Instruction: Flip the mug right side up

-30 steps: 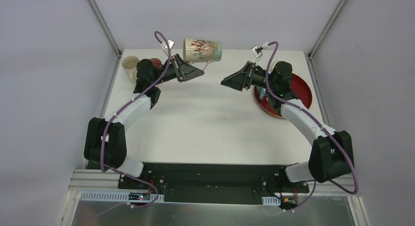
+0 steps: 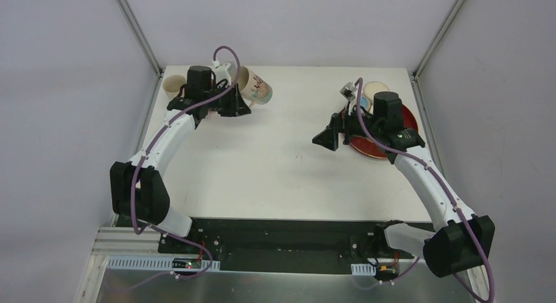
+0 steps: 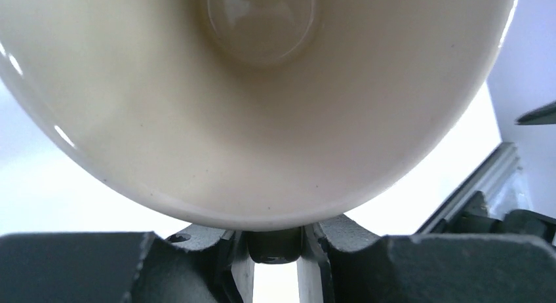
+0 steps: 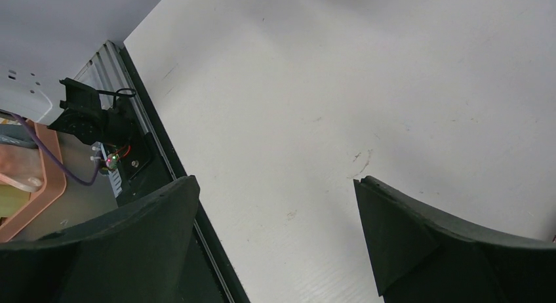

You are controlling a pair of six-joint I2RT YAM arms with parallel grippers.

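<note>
A cream mug with a printed picture [image 2: 255,86] is off to the back left in the top view, tilted with its base toward the right. My left gripper [image 2: 244,109] is shut on its handle. The left wrist view looks into the mug's open mouth [image 3: 262,152], which fills most of the picture; the rim hides most of the handle, and the fingers [image 3: 354,234] close in below it. On the right, my right gripper [image 2: 326,140] hangs open above the table. Only bare tabletop shows between its fingers in the right wrist view.
Another pale mug [image 2: 172,85] stands at the back left corner, beside the left arm. A red bowl [image 2: 371,149] holding several items sits under the right arm. The middle and front of the white table [image 2: 262,172] are clear.
My left gripper has drawn back left with the mug, whose tilt has changed so its base points lower right. My right gripper has moved right and toward the front.
</note>
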